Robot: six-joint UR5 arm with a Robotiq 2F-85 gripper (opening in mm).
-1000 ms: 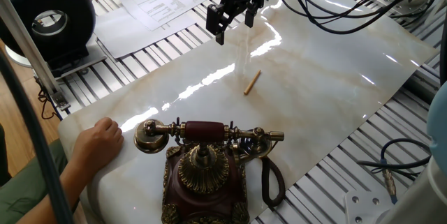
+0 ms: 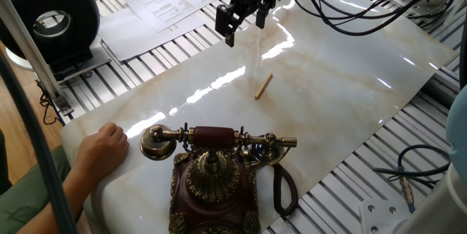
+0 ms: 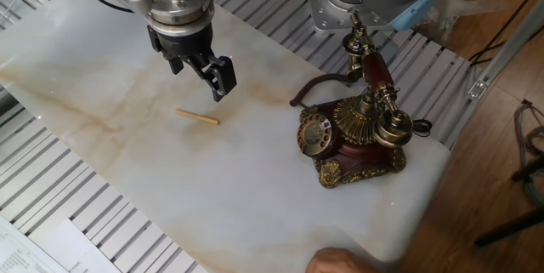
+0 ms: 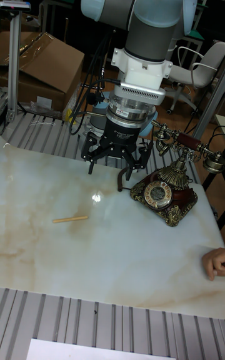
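Note:
A dark red and brass rotary telephone (image 2: 211, 179) stands upright on the marbled tabletop, its handset (image 2: 214, 137) resting across the cradle. In exterior view 2 the telephone (image 3: 353, 141) shows its dial side on. A short tan stick (image 2: 263, 86) lies by itself on the table; the same stick (image 3: 197, 116) is in the middle of exterior view 2. My black gripper (image 2: 245, 39) hangs above the table, apart from both stick and telephone. Its fingers are spread, and nothing is between them; exterior view 3 shows the gripper (image 4: 110, 172) open too.
A person's hand (image 2: 108, 146) rests at the table edge beside the telephone. White papers (image 2: 160, 8) lie on the slatted surface beyond the marbled top (image 2: 350, 66). Black cables (image 2: 350, 19) loop near the arm. Bare tabletop surrounds the stick.

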